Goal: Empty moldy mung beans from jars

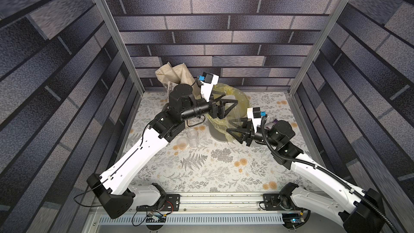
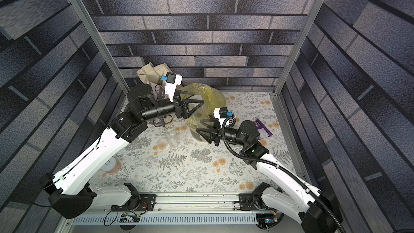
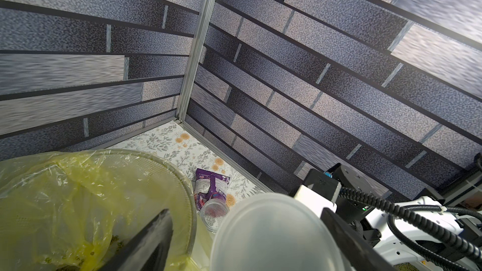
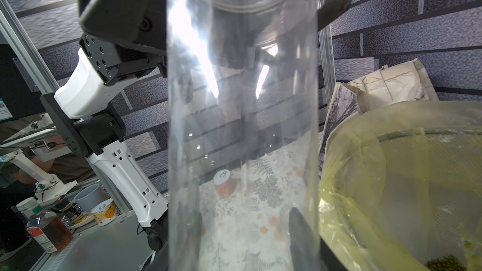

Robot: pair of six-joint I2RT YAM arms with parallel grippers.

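A clear, empty-looking jar (image 4: 243,120) is held upside down or upright, I cannot tell which, in my right gripper, shut on its sides. Over its far end, a frosted white lid-like disc (image 3: 276,235) stands between the fingers of my left gripper (image 1: 229,98). Those fingers are open, with a clear gap between one finger and the disc. Both grippers are above the bin lined with a yellow bag (image 4: 351,190). Greenish beans (image 4: 444,264) lie inside it. Another clear jar (image 1: 192,138) stands on the table beside a round lid (image 1: 182,142).
A beige bag (image 1: 174,74) leans at the back left. To the right of the bin lie a purple packet (image 3: 213,185) and a clear container (image 3: 215,214). An orange can with a white top (image 2: 111,165) sits at the left. The front of the table is clear.
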